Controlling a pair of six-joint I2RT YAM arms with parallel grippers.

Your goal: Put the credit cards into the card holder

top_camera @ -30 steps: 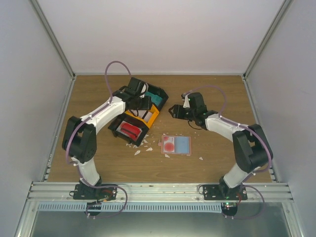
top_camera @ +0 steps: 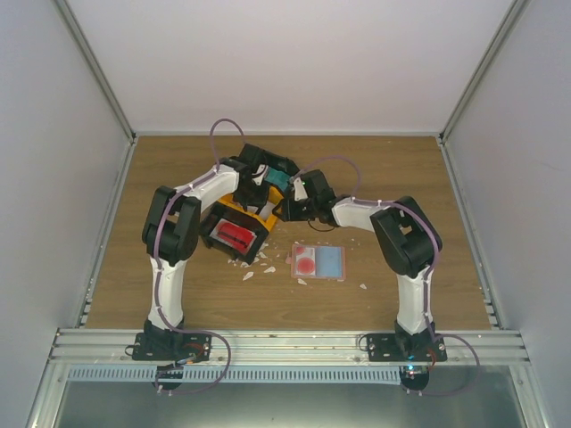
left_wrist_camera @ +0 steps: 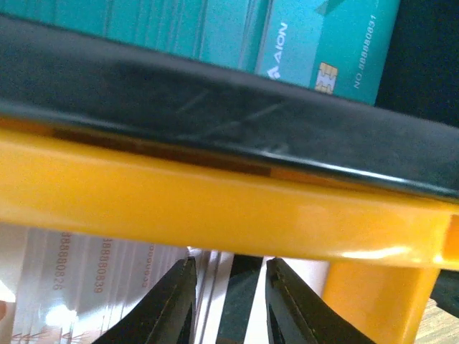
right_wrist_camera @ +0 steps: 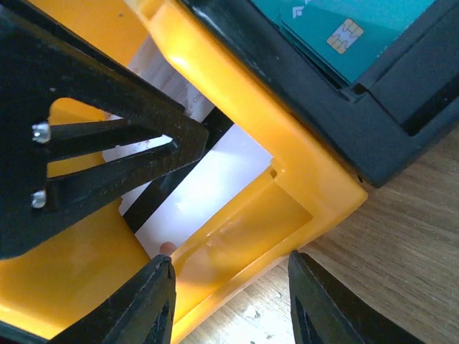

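Observation:
White cards with a black stripe [left_wrist_camera: 240,294] lie in an orange tray [left_wrist_camera: 358,233]. My left gripper is part open over them, fingertips apart with the striped card below and between them. In the right wrist view the left fingers [right_wrist_camera: 143,136] reach down to the black stripe. My right gripper stands open by the tray's right end wall, nothing held between its fingers. The card holder [top_camera: 317,262] lies spread open on the table, a red-spotted card face in its left half and a pale blue right half.
Teal cards [left_wrist_camera: 323,43] fill a black tray behind the orange one. A black tray of red cards [top_camera: 235,235] is in front. White scraps [top_camera: 248,275] litter the table. Bare wood [top_camera: 410,276] lies right of the holder.
The right arm has come leftward to the end of the orange tray. My left gripper has shifted slightly toward the front over the white cards. The holder and trays stay put.

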